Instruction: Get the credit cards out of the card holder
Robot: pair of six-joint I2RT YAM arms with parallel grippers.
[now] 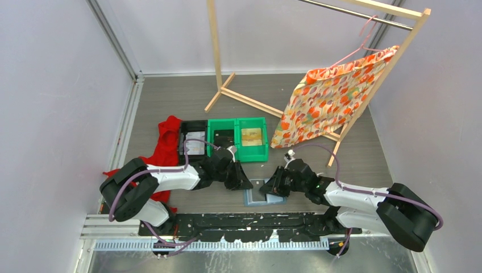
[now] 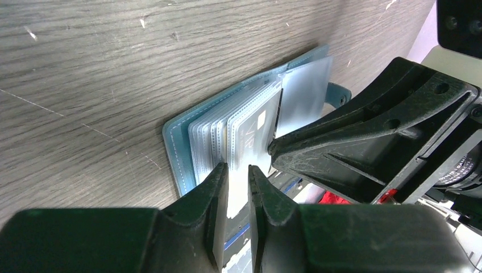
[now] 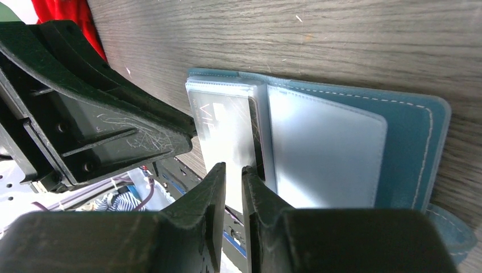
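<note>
The blue card holder (image 1: pixel 250 200) lies spread open on the table between my two grippers. Its clear sleeves (image 2: pixel 202 145) are stacked on one half, and a pale card (image 2: pixel 256 128) shows through the topmost one. On the other half, a frosted sleeve (image 3: pixel 324 148) lies flat and looks empty. My left gripper is open a little over the left edge of the sleeve stack. From the opposite side, my right gripper hangs over the card's sleeve, fingers slightly apart. Nothing clearly sits between either pair of fingers; contact with the sleeve cannot be made out.
Behind the arms stand a green two-part tray (image 1: pixel 266 122) and a black tray (image 1: pixel 182 136) with cards in them. Red cloth (image 1: pixel 167 139) lies at the left. A wooden rack (image 1: pixel 250 102) with patterned fabric (image 1: pixel 335 96) fills the back right. Bare table lies behind the holder.
</note>
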